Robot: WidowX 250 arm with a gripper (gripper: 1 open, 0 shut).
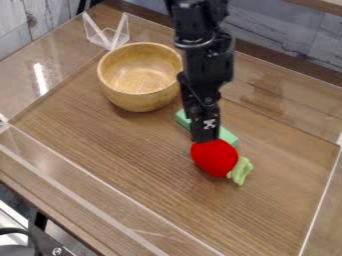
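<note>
The black gripper [203, 126] hangs over the middle of the wooden table, pointing down and open. Just below it lies a red strawberry-like toy [214, 157] with a pale green top. A green block [222, 136] lies behind the red toy, under the gripper and partly hidden by it. A wooden bowl [134, 75] sits to the upper left of the gripper.
A clear plastic object [107, 30] stands at the back left. The table's left, front and right areas are mostly bare. A dark cable lies at the lower left edge.
</note>
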